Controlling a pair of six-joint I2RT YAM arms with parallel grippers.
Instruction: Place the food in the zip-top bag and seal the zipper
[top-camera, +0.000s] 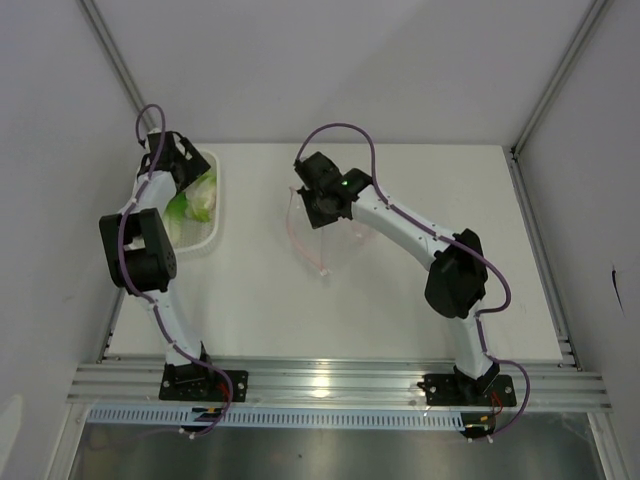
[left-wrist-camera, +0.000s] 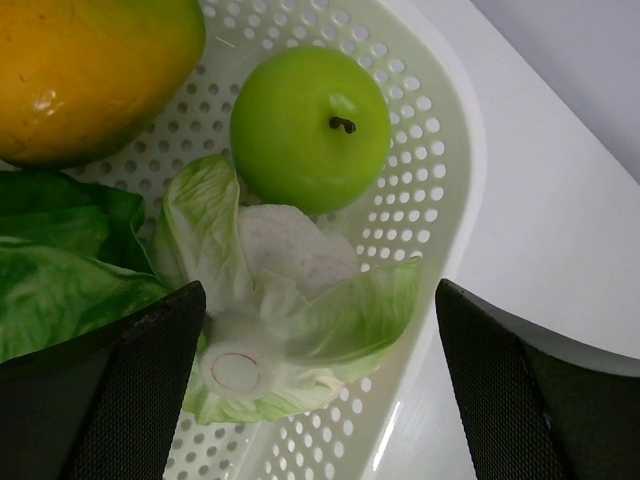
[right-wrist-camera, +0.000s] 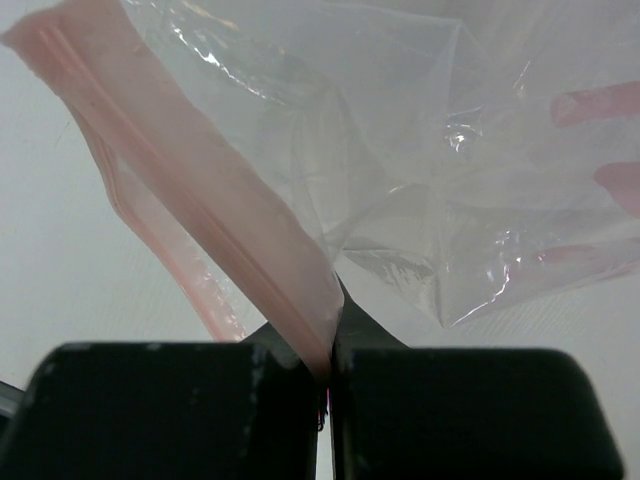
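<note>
My left gripper is open over a white perforated basket (top-camera: 215, 225) holding a green apple (left-wrist-camera: 305, 130), a yellow-orange fruit (left-wrist-camera: 90, 70), dark green leaves (left-wrist-camera: 70, 290) and a pale leafy vegetable (left-wrist-camera: 340, 320), which lies between and below its fingers. At the table's middle, my right gripper is shut on the pink zipper edge (right-wrist-camera: 210, 200) of a clear zip top bag (right-wrist-camera: 420, 150). Whether the bag is empty inside is hard to tell in the top view, as the arm covers part of it.
The white table (top-camera: 250, 310) is clear in front of the bag and to the right of the right arm. The basket stands at the table's back left, along the edge.
</note>
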